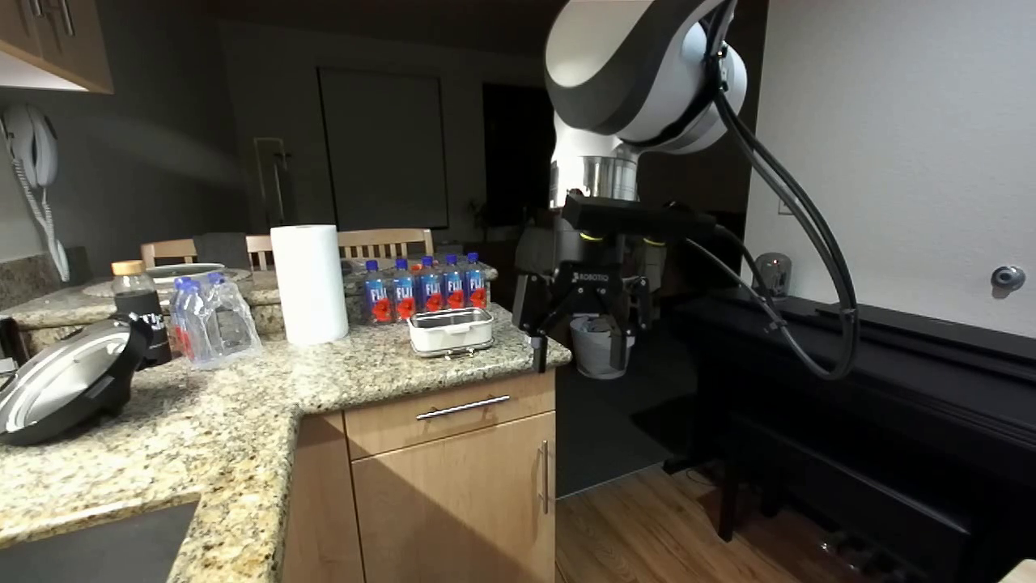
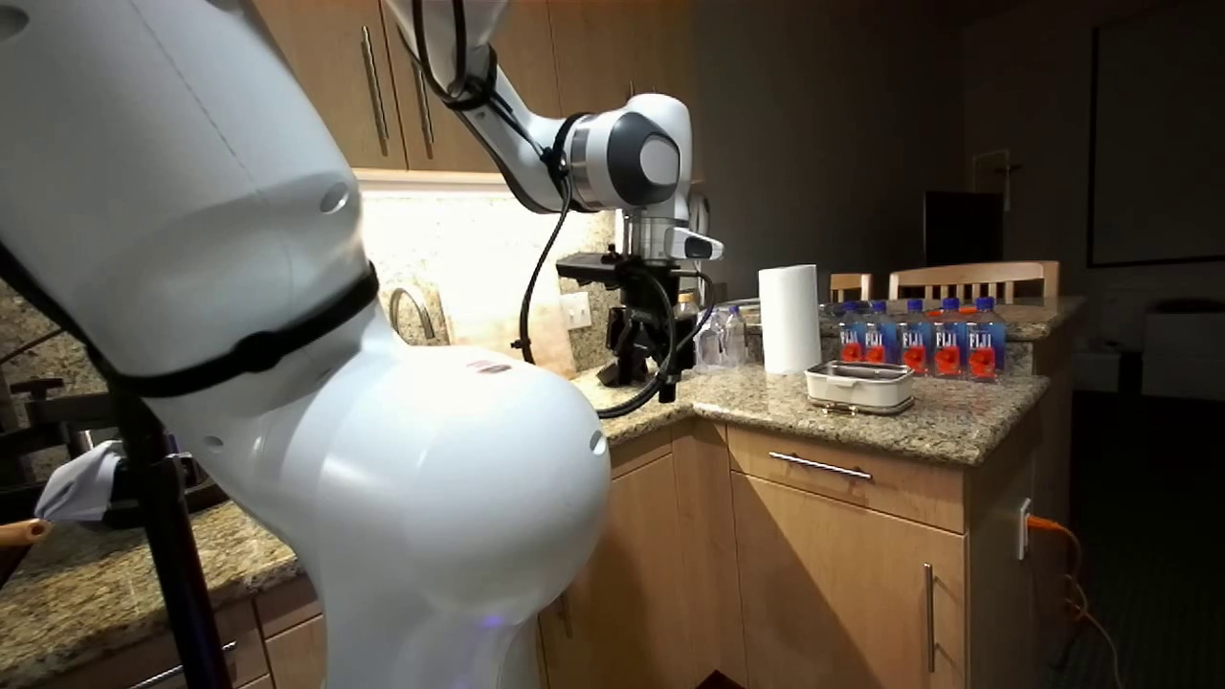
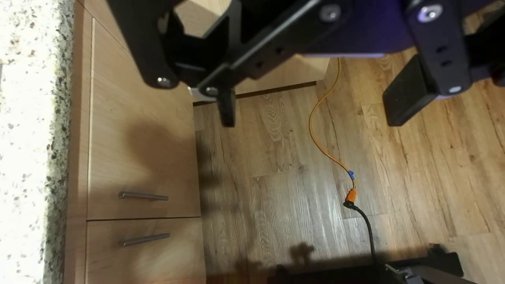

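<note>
My gripper [image 1: 579, 361] hangs fingers down, open and empty. In the wrist view its black fingers [image 3: 227, 108] stand wide apart, with wooden floor [image 3: 284, 189] far below. A white lunch-box-like container [image 1: 451, 332] with a metal clasp sits on the granite counter [image 1: 379, 366]; in exterior view 1 it appears left of the gripper. Behind it stands a row of several Fiji water bottles [image 1: 430, 291] with blue caps. An upright paper towel roll [image 1: 308, 285] is beside them.
Clear plastic bottles [image 1: 218, 321], a dark bottle [image 1: 142, 306] and a black-rimmed lid-like object [image 1: 73, 384] occupy the counter's left side. An orange cable [image 3: 312, 124] runs along the floor. The counter edge [image 3: 56, 142] is left of the gripper in the wrist view.
</note>
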